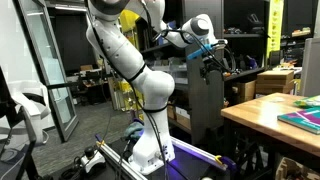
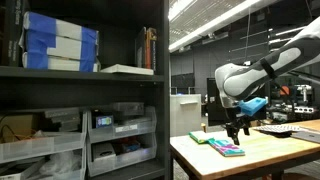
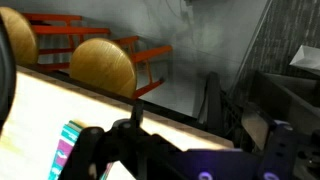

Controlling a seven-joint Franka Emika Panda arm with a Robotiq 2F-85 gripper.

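My gripper is open, with no object visible between its fingers. In the first exterior view the gripper (image 1: 212, 65) hangs at the end of the white arm, left of the wooden table and above its level. A flat multicoloured item (image 1: 300, 118) with pink and teal on it lies on the tabletop beside a green item (image 1: 306, 101). The second exterior view shows the multicoloured item (image 2: 226, 146) near the table's front, with the green item (image 2: 200, 137) behind it. Part of the multicoloured item (image 3: 68, 147) appears at the wrist view's lower left.
A dark shelf unit (image 2: 85, 75) holds blue-and-white boxes (image 2: 60, 40) and clear bins (image 2: 118, 150). Round wooden stools (image 3: 103, 66) stand beyond the table's edge. Grey floor (image 3: 185, 60) lies open below the gripper. Cardboard boxes (image 1: 273, 82) sit behind the table.
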